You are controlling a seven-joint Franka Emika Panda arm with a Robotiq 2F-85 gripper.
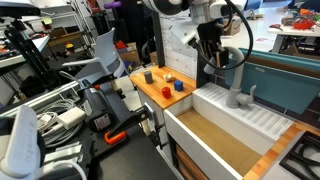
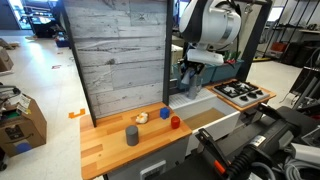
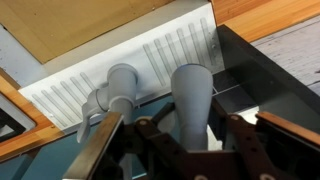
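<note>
A long grey object with a rounded end [image 3: 191, 88] sits between the fingers of my gripper, which is shut on it. Seen from above in the wrist view, its near part is hidden by the fingers. In exterior view 1 the gripper [image 1: 211, 64] hangs high near the white board wall, left of the grey tap [image 1: 238, 88]. From that side the held object is too dark and small to make out. The gripper also shows in exterior view 2 [image 2: 186, 72], above the sink area.
The tap [image 3: 122, 83] stands on a white ribbed strip [image 3: 150, 58] behind the open white basin [image 1: 218, 137]. A red cup [image 1: 166, 92], a blue block [image 1: 178, 86] and a grey cup [image 1: 148, 76] stand on the wooden counter. A stove [image 1: 300, 158] lies to the right.
</note>
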